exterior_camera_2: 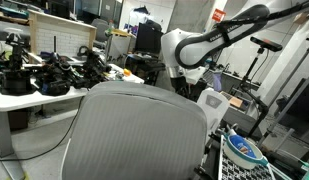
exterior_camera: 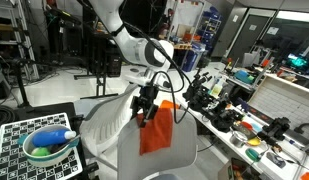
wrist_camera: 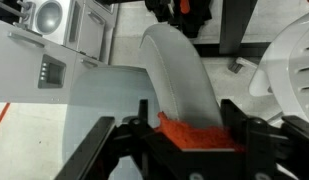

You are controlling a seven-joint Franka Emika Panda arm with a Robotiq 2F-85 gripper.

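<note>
An orange cloth (exterior_camera: 157,134) hangs over the top edge of a grey chair back (exterior_camera: 181,150). In the wrist view the bunched cloth (wrist_camera: 199,137) shows low in the frame, between and below the fingers. My gripper stands open, its two fingers on either side of the chair's rim (wrist_camera: 182,75) and the cloth. Whether the pads touch the cloth cannot be told. From behind, the chair back (exterior_camera_2: 134,130) hides the cloth and the fingertips.
A white chair (exterior_camera: 106,125) stands beside the grey one. A bowl of colourful items (exterior_camera: 49,145) is at the left, near a black grid-like surface (exterior_camera: 9,155). Cluttered tables (exterior_camera: 239,115) fill the right side. Above the chair back there is open space.
</note>
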